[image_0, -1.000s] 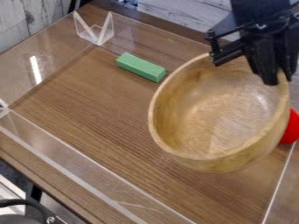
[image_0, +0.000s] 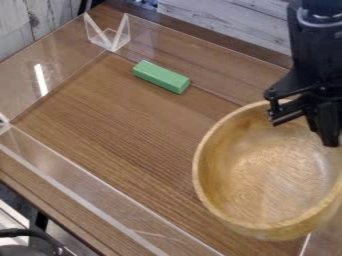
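Note:
A large pale wooden bowl (image_0: 257, 175) is at the right, tilted with its inside toward the camera. My black gripper (image_0: 297, 112) is at the bowl's upper right rim, its lower fingers over or at the rim. Whether it is closed on the rim is hard to tell. A green block (image_0: 162, 76) lies on the wooden table (image_0: 107, 130) toward the back.
A clear plastic holder (image_0: 108, 32) stands at the back left. The middle and left of the tabletop are clear. A pale wall (image_0: 221, 15) runs behind, and black cables lie beyond the near left edge.
The gripper and bowl have moved down and to the right since a second ago. The red object seen at the right earlier is now hidden.

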